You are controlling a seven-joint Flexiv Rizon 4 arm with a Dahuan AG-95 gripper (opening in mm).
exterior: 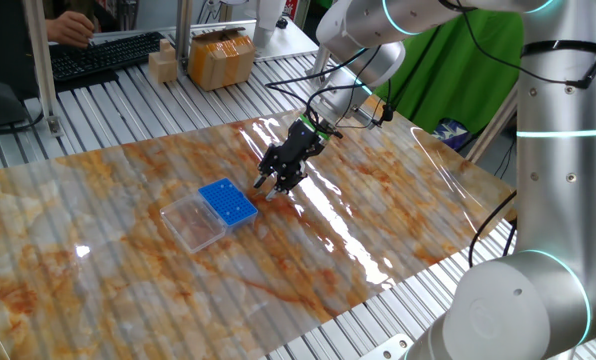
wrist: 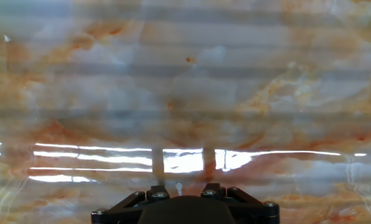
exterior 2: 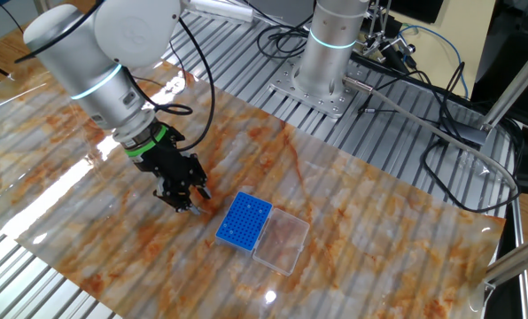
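A blue rack [exterior: 228,202] with rows of small holes lies on the marbled mat, a few pale specks on its top. Its clear lid [exterior: 193,223] is folded back flat beside it. In exterior view 2 the rack [exterior 2: 244,221] and lid [exterior 2: 282,240] are also in full view. My gripper [exterior: 265,190] hangs low over the mat close to the rack, on the side away from the lid. Its fingers stand apart, with nothing clearly held. The wrist view has the gripper at the bottom edge; a small pale spot shows between the fingers, which I cannot identify.
Bare mat [exterior: 98,290] surrounds the rack, with bright glare strips near the gripper. Farther back are a cardboard box [exterior: 221,58], wooden blocks [exterior: 163,64] and a keyboard [exterior: 108,57], with a person's hand [exterior: 70,28] beside it. The arm's base [exterior 2: 322,84] stands beyond the mat.
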